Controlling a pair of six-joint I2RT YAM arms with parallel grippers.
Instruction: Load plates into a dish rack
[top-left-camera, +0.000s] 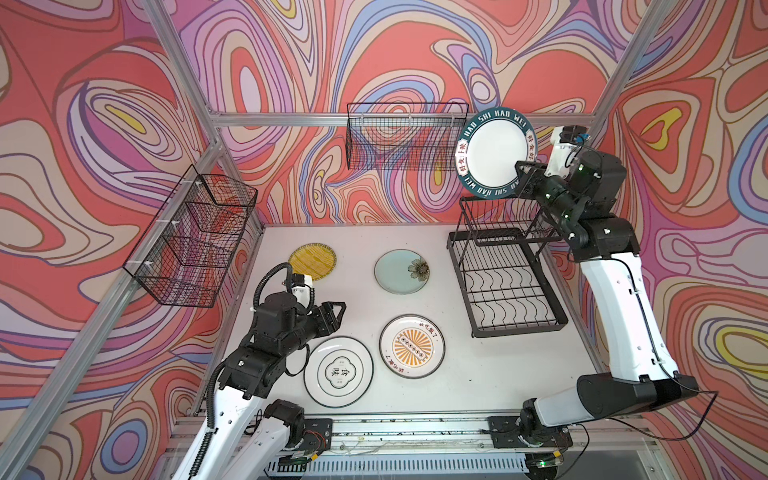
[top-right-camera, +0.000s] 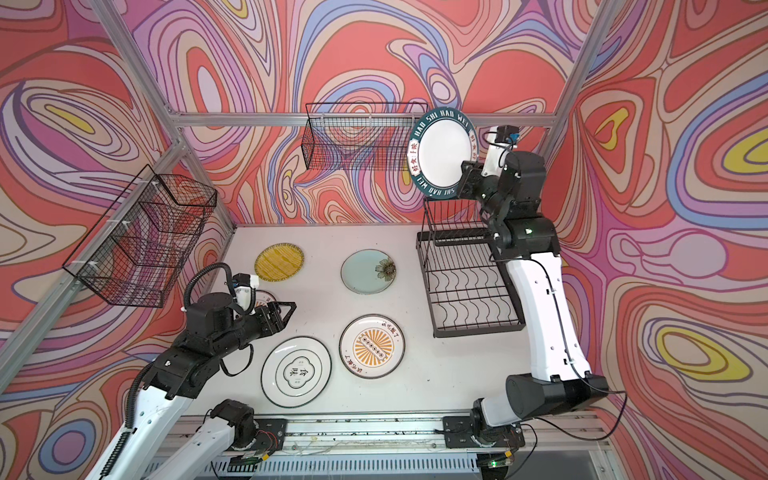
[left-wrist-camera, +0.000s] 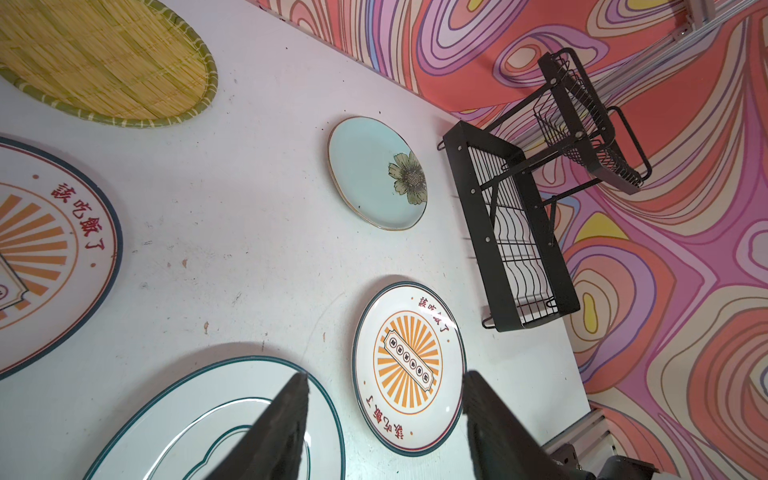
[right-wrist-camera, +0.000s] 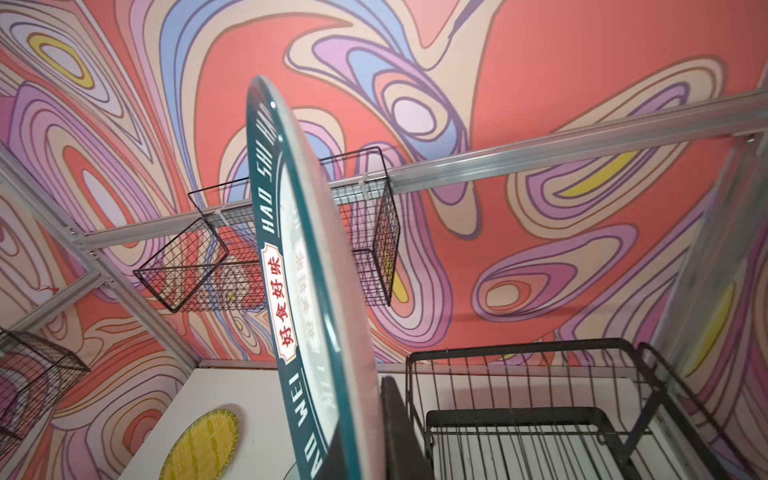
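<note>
A white plate with a teal lettered rim (top-left-camera: 496, 153) hangs high above the back of the dish rack (top-left-camera: 520, 328). My right gripper (top-left-camera: 524, 174) is shut on that plate's edge. In the right wrist view the plate (right-wrist-camera: 320, 304) stands steeply, nearly edge-on. My left gripper is open and empty, above the table on the left. Below it lie a white plate with a dark rim (top-left-camera: 338, 372) and an orange sunburst plate (top-left-camera: 412, 346). Farther back is a pale blue flower plate (top-left-camera: 401, 271). Another sunburst plate (left-wrist-camera: 48, 248) lies at the left. No plates show in the rack.
A yellow woven tray (top-left-camera: 313, 261) lies at the back left. Wire baskets hang on the back rail (top-left-camera: 408, 144) and the left rail (top-left-camera: 196, 240). The rack's raised upper tier stands beneath my right arm. Bare table lies in front of the rack.
</note>
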